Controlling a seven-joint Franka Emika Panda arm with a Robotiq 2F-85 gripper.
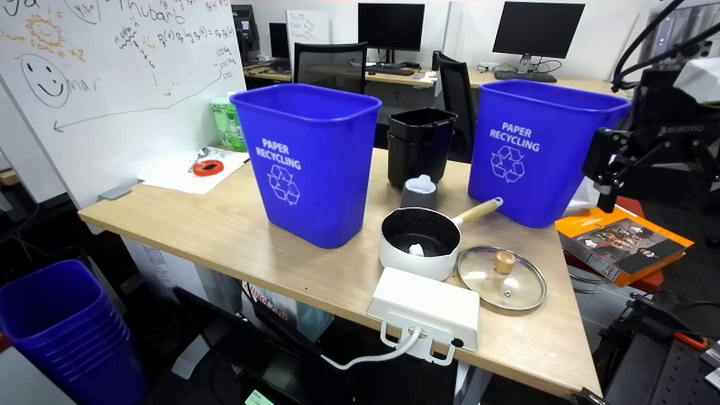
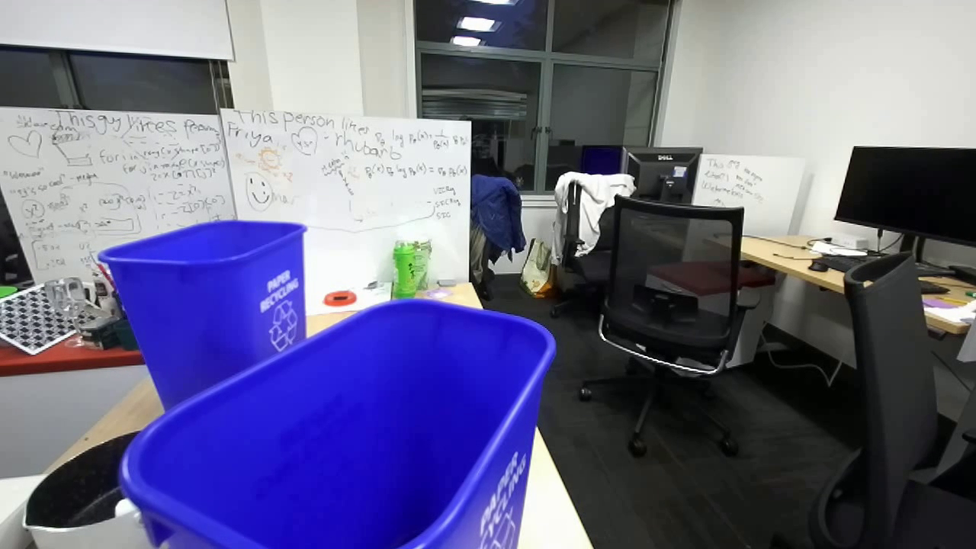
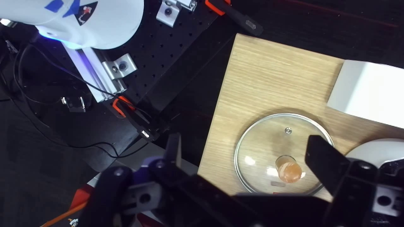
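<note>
My gripper (image 1: pixel 605 174) hangs in the air at the right, beside the right-hand blue bin and over the table's right edge. In the wrist view the gripper is open, its black fingers wide apart with nothing held. Below it on the table lies a glass lid (image 3: pixel 261 151) with a wooden knob (image 3: pixel 290 172), nearer the right finger. A white saucepan (image 1: pixel 417 262) with a dark inside and wooden handle (image 1: pixel 477 212) stands left of the lid; a small white object (image 1: pixel 416 250) rests in it. The second exterior view does not show the gripper.
Two tall blue recycling bins (image 1: pixel 317 175) (image 1: pixel 533 162) flank a black bin (image 1: pixel 419 148) and a grey cup (image 1: pixel 419 193). A white box-like device (image 1: pixel 425 304) sits at the table's front edge. An orange box (image 1: pixel 624 239) lies beyond the right edge. Bare wood (image 1: pixel 196 216) shows at left.
</note>
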